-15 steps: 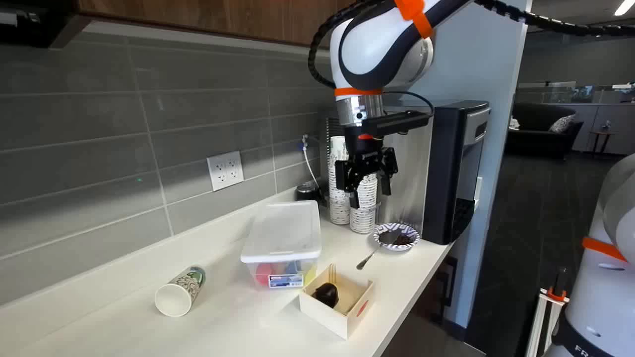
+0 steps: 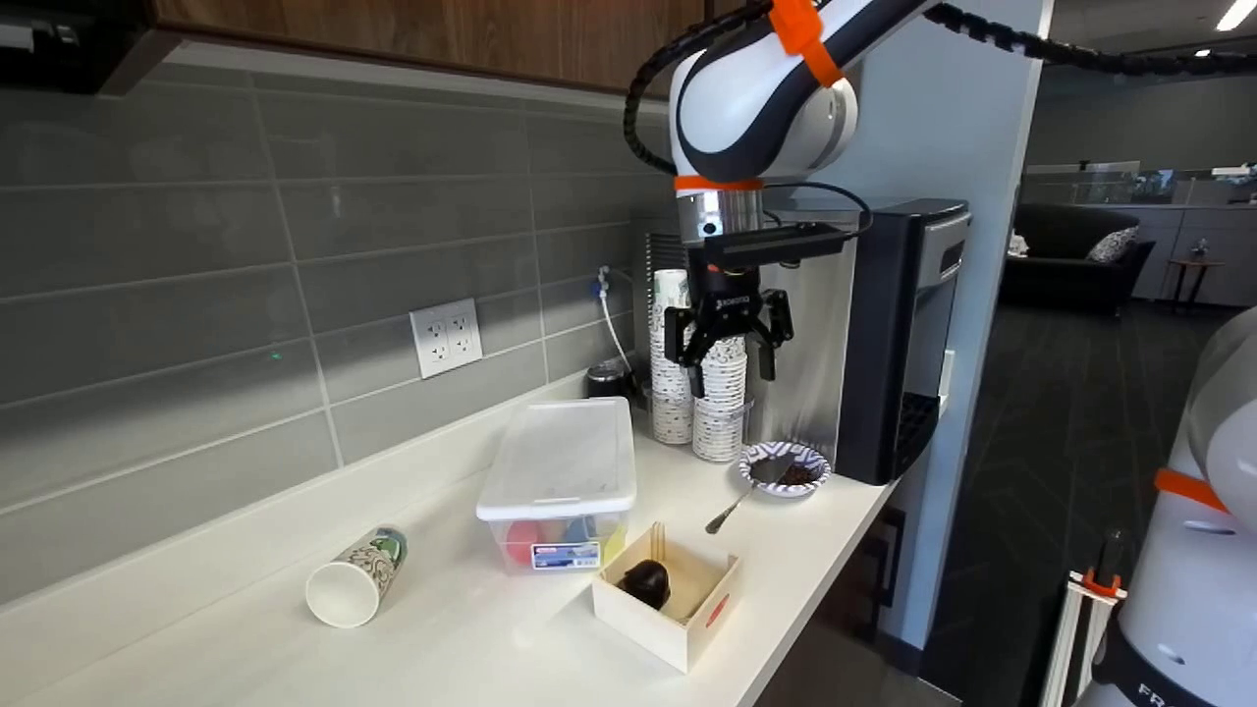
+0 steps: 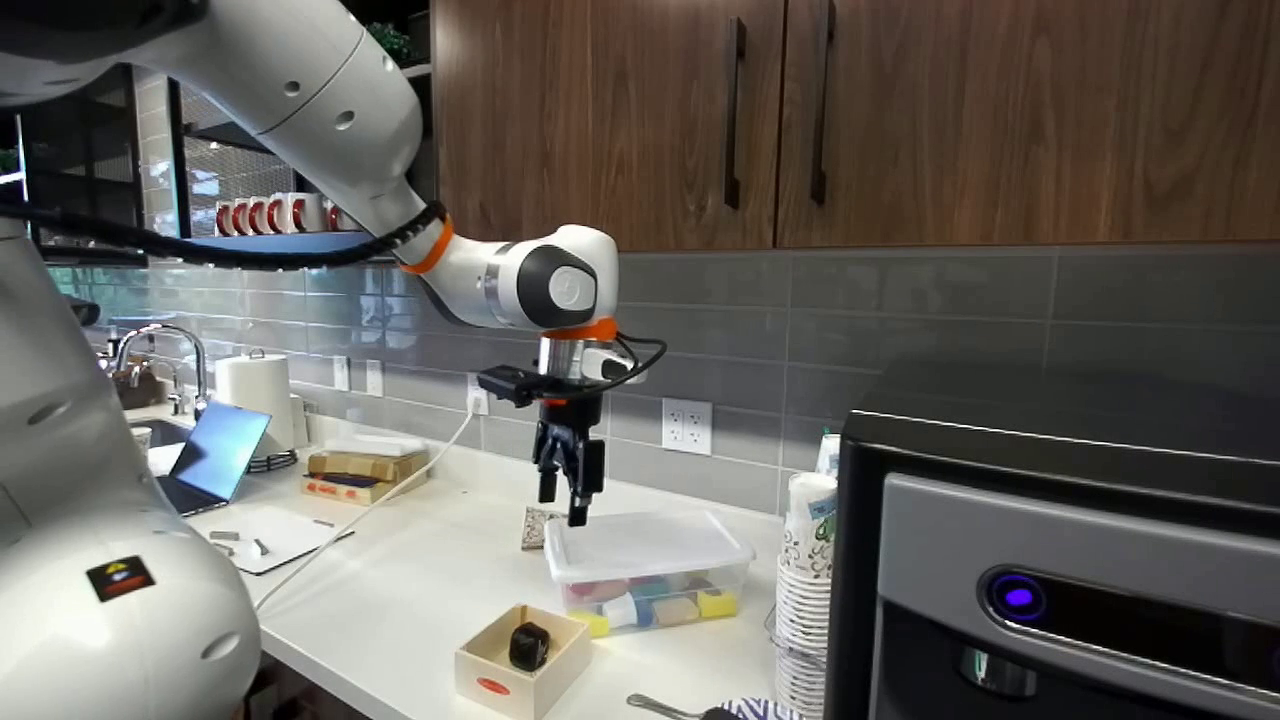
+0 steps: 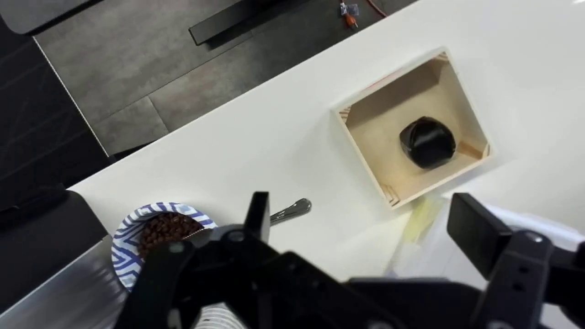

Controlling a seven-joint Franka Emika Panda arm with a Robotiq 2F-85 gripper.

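Note:
My gripper (image 2: 732, 379) hangs well above the counter with its fingers open and empty. In the wrist view its two dark fingers (image 4: 475, 233) stand wide apart. Between and below them lies the handle of a spoon (image 4: 293, 210), whose other end rests in a blue-and-white patterned bowl (image 4: 121, 254) of brown pellets. A light wooden box (image 4: 359, 153) holds a shiny black object (image 4: 430, 142). On its side near the wall lies a patterned paper cup (image 2: 354, 582). Stacked paper cups (image 2: 719, 412) rise behind my gripper in exterior view 1.
A lidded clear bin (image 2: 563, 465) with colourful contents stands against the wall side, next to the wooden box. The black dispenser machine (image 2: 907, 342) closes off the counter's far end. Open counter surrounds the lying cup. A laptop (image 3: 218, 454) sits farther along.
My gripper has shifted slightly right and turned a little in exterior view 1, still open. The objects on the counter have not moved.

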